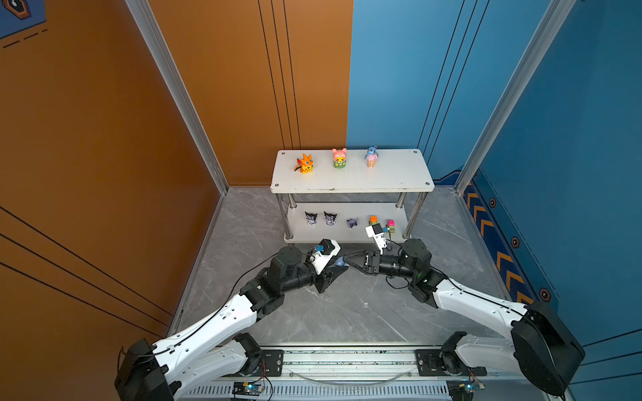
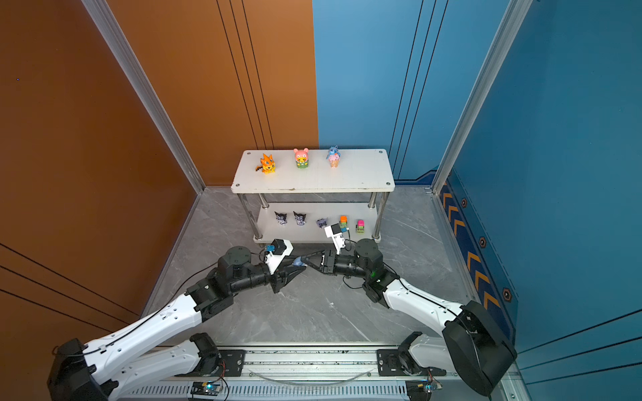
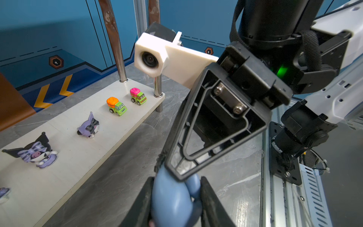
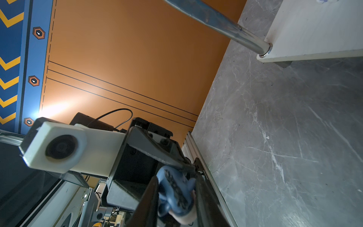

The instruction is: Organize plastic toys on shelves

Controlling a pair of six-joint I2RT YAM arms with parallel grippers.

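Note:
A blue plastic toy hangs above the floor between the two arms. My left gripper is shut on it, a finger at each side. From the other side my right gripper meets the same toy, its fingers flanking it closely; whether they grip it is not clear. On the top shelf stand an orange figure, a pink-and-green one and a blue-and-pink one. The lower shelf carries purple-and-black figures, an orange-topped truck and a pink-topped truck.
Metal posts hold up the shelf unit's corners. In front of the unit, the grey floor is bare. The right wrist camera sits close beside the left gripper, and both hands leave little room between them.

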